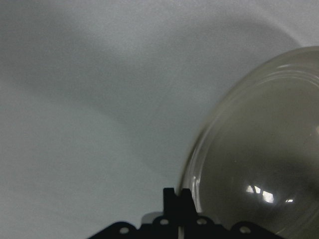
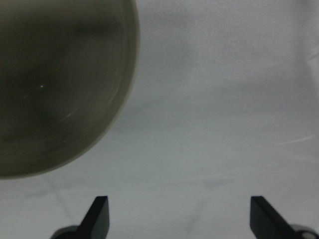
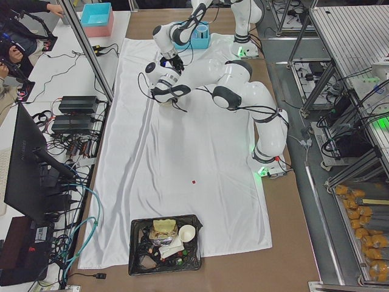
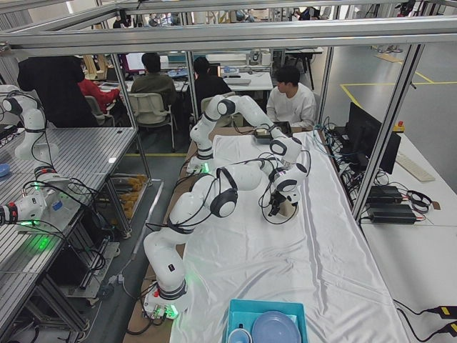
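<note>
A beige-grey bowl (image 4: 285, 211) sits on the white cloth under the two arms. In the left wrist view my left gripper is shut on the rim of the bowl (image 1: 254, 154), which fills the right side. In the right wrist view my right gripper is open, with bare cloth between its fingers; the bowl (image 2: 55, 84) lies at upper left, apart from the fingertips. In both camera views the arms crowd over the bowl and hide much of it.
A black tray of mixed items (image 3: 137, 261) stands at one end of the cloth (image 3: 200, 152), a blue bin with dishes (image 4: 239, 307) at the other. A monitor and cables line one side. The cloth between bowl and black tray is mostly clear.
</note>
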